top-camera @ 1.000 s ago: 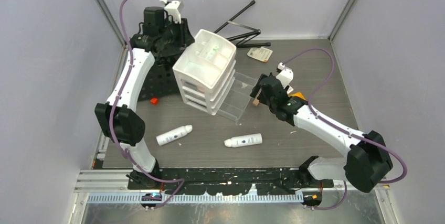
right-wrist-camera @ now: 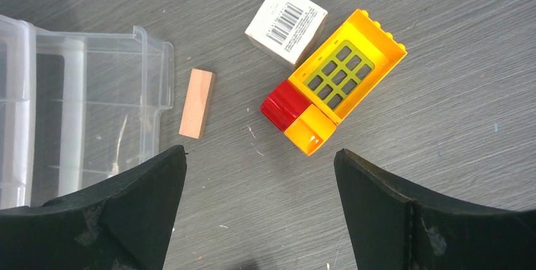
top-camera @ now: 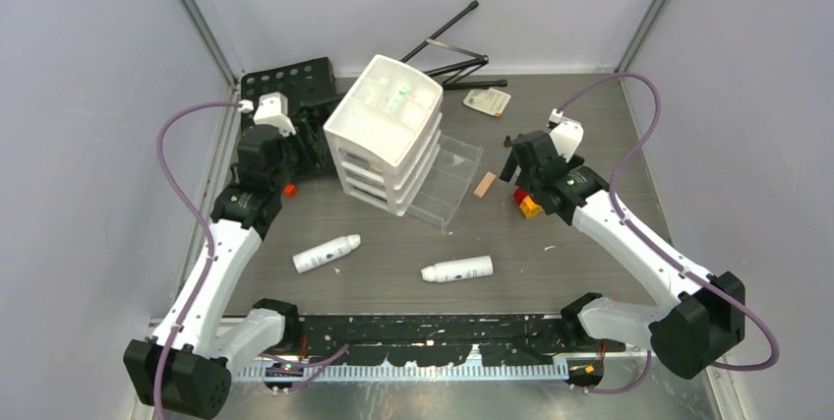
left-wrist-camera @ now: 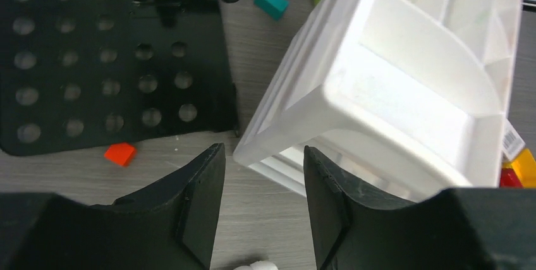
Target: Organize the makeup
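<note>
A white drawer organizer (top-camera: 379, 115) stands mid-table, its clear bottom drawer (top-camera: 443, 184) pulled out to the right. Two white bottles lie in front, the left bottle (top-camera: 325, 253) and the right bottle (top-camera: 456, 270). My left gripper hangs at the organizer's left side, part open, nothing seen between its fingers. My right gripper stands open right of the drawer, above a yellow and red toy (right-wrist-camera: 341, 74), nothing between its fingers.
A wooden block (right-wrist-camera: 197, 102), a barcoded box (right-wrist-camera: 286, 23) and a red cube (left-wrist-camera: 120, 153) lie on the table. A black perforated panel (left-wrist-camera: 82, 74) and black stand (top-camera: 457, 66) are at the back. The front middle is fairly clear.
My left arm has swung from the back, above the organizer's rear corner, toward the front-left. My right gripper has moved right, away from the drawer.
</note>
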